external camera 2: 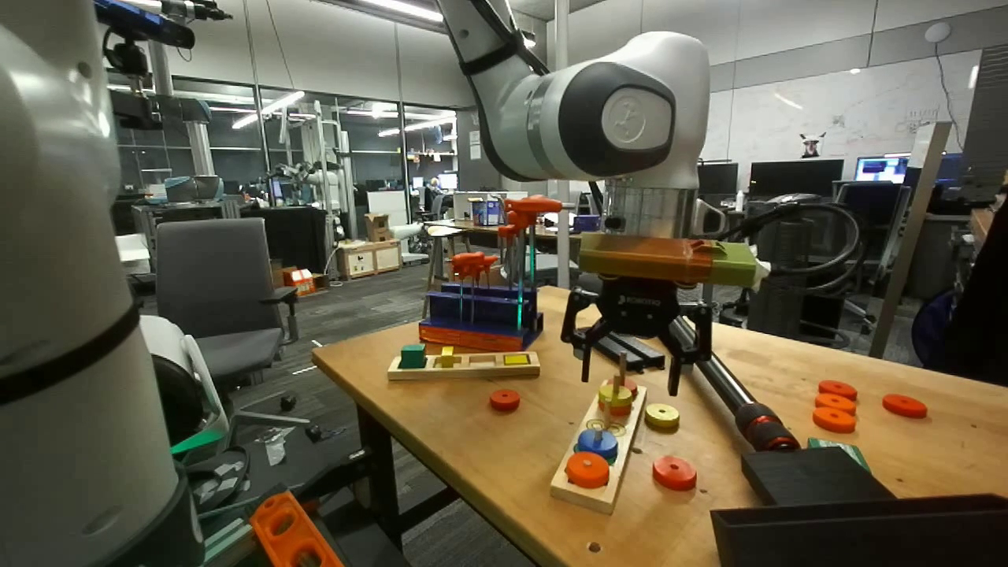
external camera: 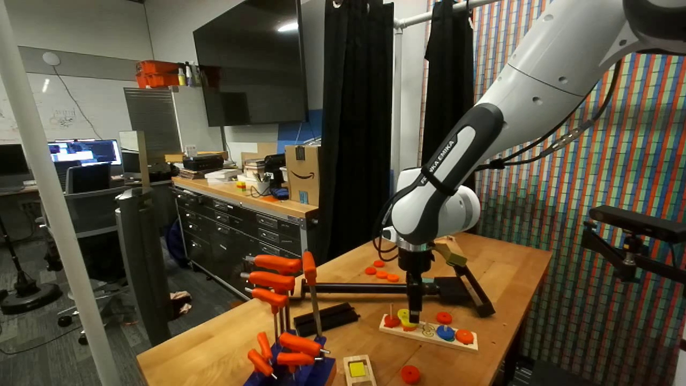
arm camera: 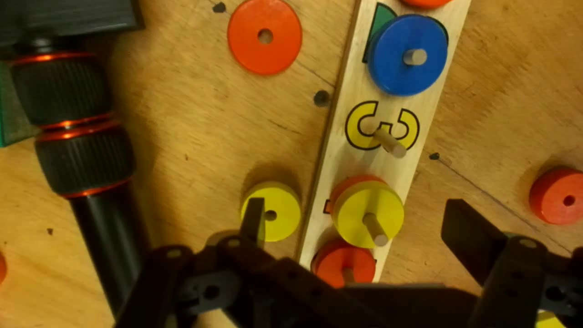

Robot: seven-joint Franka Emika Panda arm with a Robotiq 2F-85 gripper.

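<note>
A wooden peg board [arm camera: 350, 131] runs under my gripper, which is open with nothing between its fingers. Spread to either side of the board, the fingers [external camera 2: 673, 379] hang above the table. Between them, lower down, a yellow disc [arm camera: 358, 216] rests over a red one on a peg. An end peg carries a red disc [arm camera: 347, 267]. The peg at the painted yellow 3 [arm camera: 358, 128] is bare. Farther along are a blue disc [arm camera: 401, 71] and an orange-red disc [external camera 2: 587, 469]. A loose yellow disc [arm camera: 284, 210] lies beside the board, partly behind one finger.
Loose red discs [external camera 2: 675, 472] [arm camera: 266, 35] lie near the board, with several more farther off. A black tube [external camera 2: 723, 378] lies close by. A shape tray [external camera 2: 463, 367] and a holder of orange-handled tools [external camera 2: 482, 316] stand toward one table edge.
</note>
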